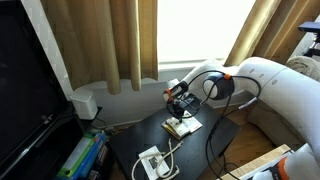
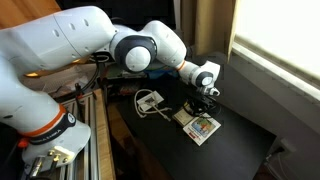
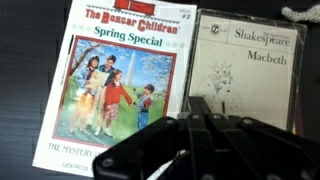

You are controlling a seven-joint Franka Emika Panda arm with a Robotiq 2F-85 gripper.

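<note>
Two paperbacks lie side by side on the dark table. In the wrist view, a white-bordered Boxcar Children book with a picture of children is on the left. A worn, pale Macbeth book lies to its right. My gripper is shut over the lower part of the Macbeth book, with nothing visible between its fingers. Exterior view 2 shows the gripper low beside the books, the Boxcar Children book nearer the camera. Whether the fingertips touch a cover, I cannot tell.
A white power strip and its cable lie on the table near the books. Several colourful items stand along the table's left side in exterior view 1. In exterior view 2, bare table stretches out on the right.
</note>
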